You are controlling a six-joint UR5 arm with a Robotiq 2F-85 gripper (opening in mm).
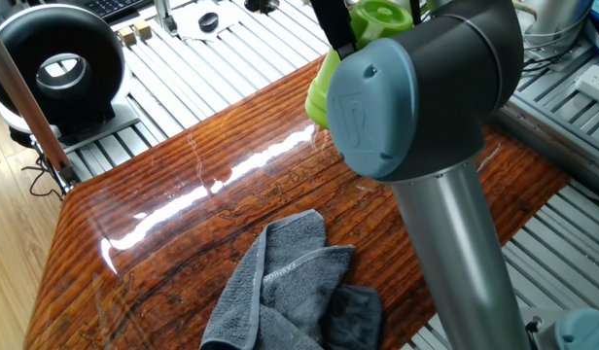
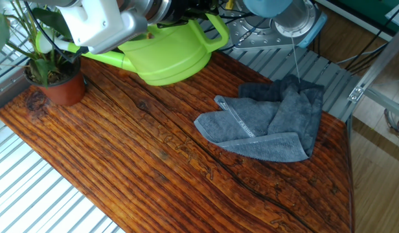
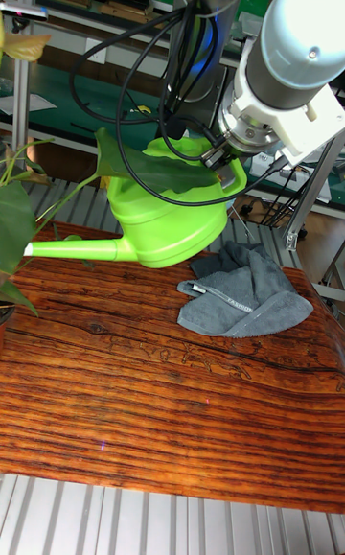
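Observation:
A bright green watering can (image 2: 166, 53) is at the back edge of the wooden table, its spout (image 3: 77, 249) pointing left towards a potted plant (image 2: 65, 89). Whether its base touches the wood is unclear. My gripper (image 3: 217, 158) is at the can's handle (image 3: 236, 178) side, beneath the white wrist mount; its fingers are too small and covered to show whether they close on the handle. In exterior view 1 the arm's blue-capped joint (image 1: 372, 109) hides much of the can. A crumpled grey towel (image 2: 271, 123) lies on the table to the can's right.
Most of the wooden tabletop (image 2: 154, 149) is bare. Black cables (image 3: 123, 105) loop from the arm over the can and leaves. A black ring-shaped device (image 1: 61, 73) stands beyond the table, on the slatted metal surface (image 1: 202, 73).

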